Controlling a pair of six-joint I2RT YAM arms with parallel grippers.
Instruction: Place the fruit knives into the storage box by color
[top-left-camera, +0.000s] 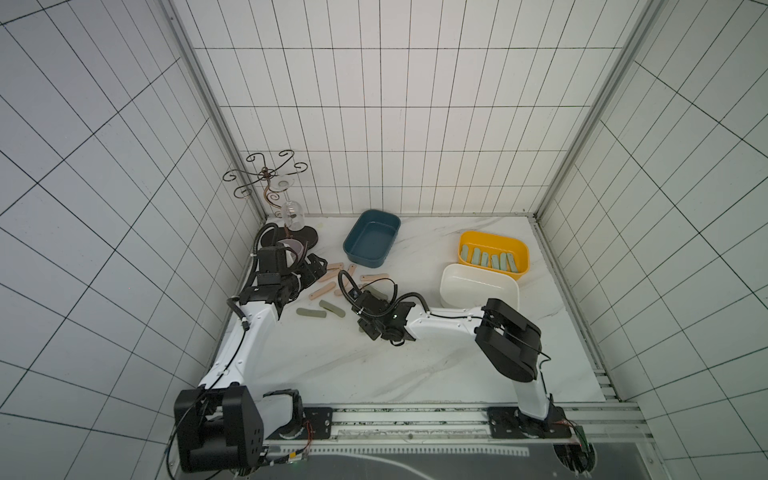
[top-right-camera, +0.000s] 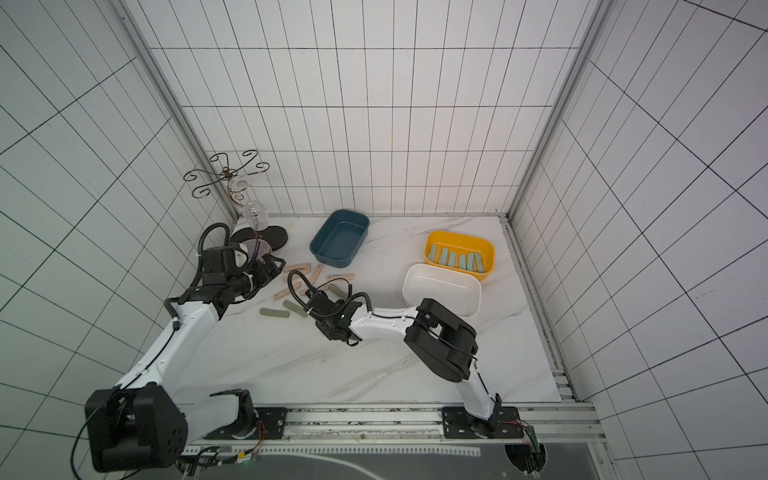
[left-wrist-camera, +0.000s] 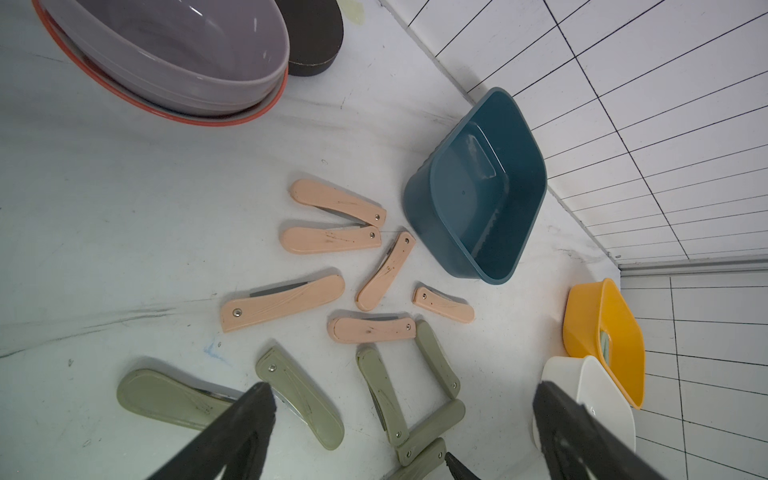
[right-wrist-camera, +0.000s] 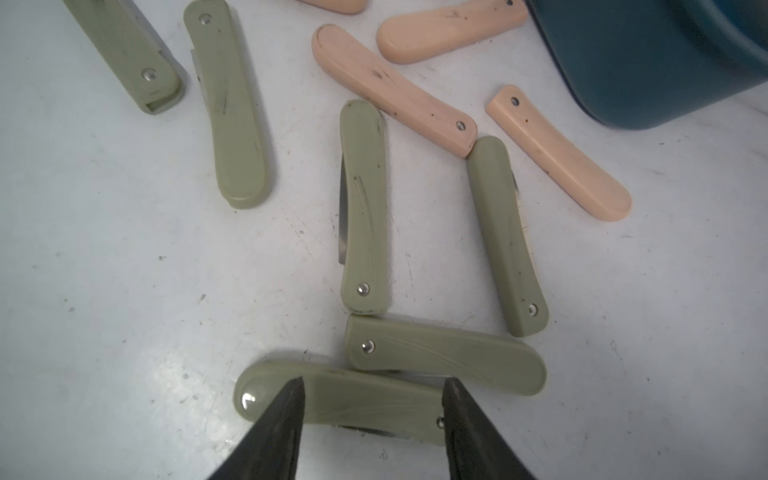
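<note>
Several green-handled fruit knives (right-wrist-camera: 364, 208) and several pink-handled ones (left-wrist-camera: 288, 300) lie loose on the table, left of its middle. In the right wrist view my right gripper is open, its fingers apart above the nearest green knife (right-wrist-camera: 344, 397), which lies lengthwise across the gap; whether they touch it I cannot tell. My left gripper stands wide open over the left side of the knives, nothing held. The yellow box (top-left-camera: 521, 254) holds several pale blue-green knives (top-left-camera: 494, 261) in a row. A dark blue box (top-left-camera: 373, 240) and a white box (top-left-camera: 480, 285) look empty.
Stacked bowls (left-wrist-camera: 184, 108) and a dark metal stand (top-left-camera: 304, 237) with glassware occupy the back left corner. In the top views the right arm (top-left-camera: 444, 321) reaches across in front of the white box. The table's front middle is bare.
</note>
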